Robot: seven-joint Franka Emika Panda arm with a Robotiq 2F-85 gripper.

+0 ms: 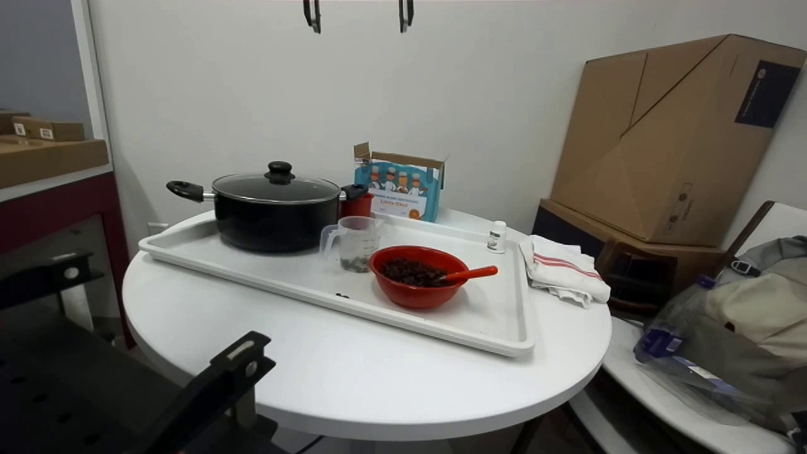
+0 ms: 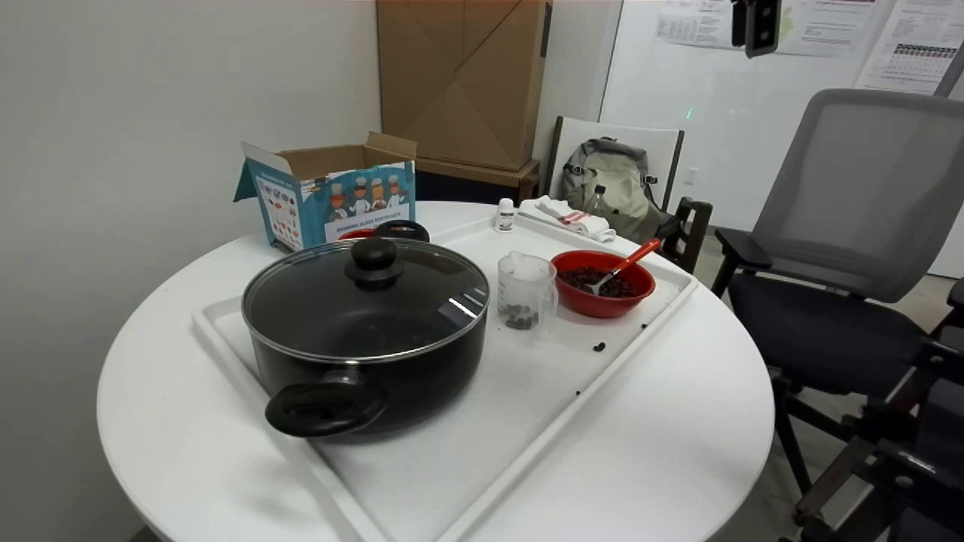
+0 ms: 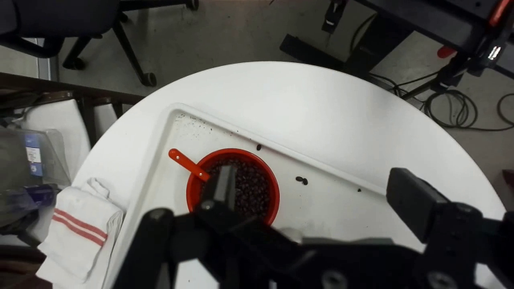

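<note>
High over the table my gripper stands open, its two fingertips wide apart and nothing between them. A red bowl of dark beans holds a red-handled utensil, which leans on the rim. Beside the bowl is a clear measuring cup with some dark beans at its bottom. A black pot with its glass lid on sits at the other end of the white tray. From the wrist view, the fingers hide part of the bowl and most of the cup.
A few loose beans lie on the tray. Behind are a blue cardboard box and a red container. A small white bottle stands near a folded striped towel. The table's front is clear.
</note>
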